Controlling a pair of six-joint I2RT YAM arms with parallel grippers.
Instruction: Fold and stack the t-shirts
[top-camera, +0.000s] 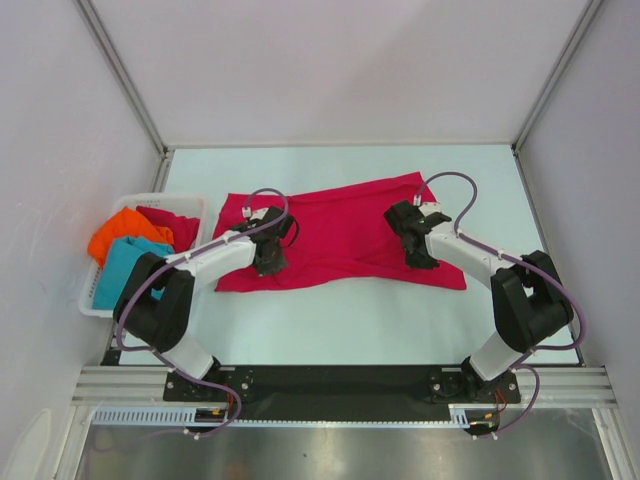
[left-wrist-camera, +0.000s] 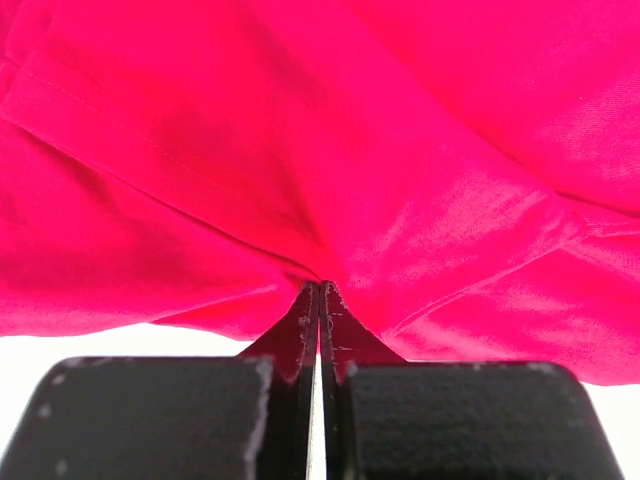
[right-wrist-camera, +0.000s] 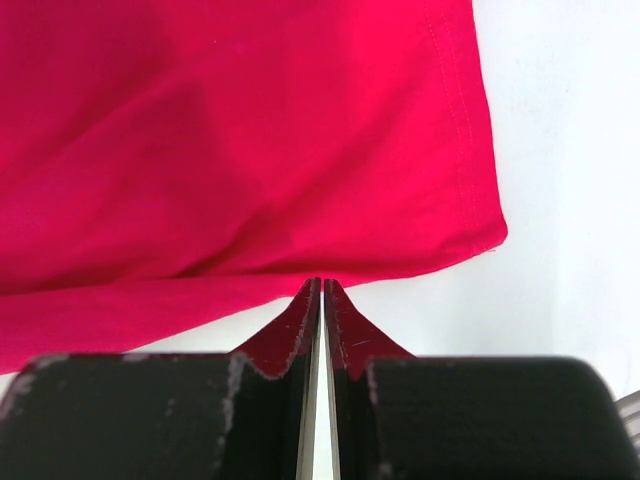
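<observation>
A red t shirt (top-camera: 330, 222) lies spread across the middle of the table, its near part creased. My left gripper is shut at the shirt's near left part. Creases in the cloth run up to its tips, but whether any cloth is pinched there is hidden. In the right wrist view, the tips of my right gripper meet the shirt's near edge, short of its corner (right-wrist-camera: 490, 238). Only a narrow slit shows between its fingers, and I cannot make out cloth in it. From above, both arms cover parts of the shirt.
A white basket (top-camera: 205, 218) at the left holds an orange cloth (top-camera: 125, 232), a teal cloth (top-camera: 128, 268) and a red cloth (top-camera: 178, 228). The white table (top-camera: 345, 325) is bare in front of the shirt, with a free strip behind it.
</observation>
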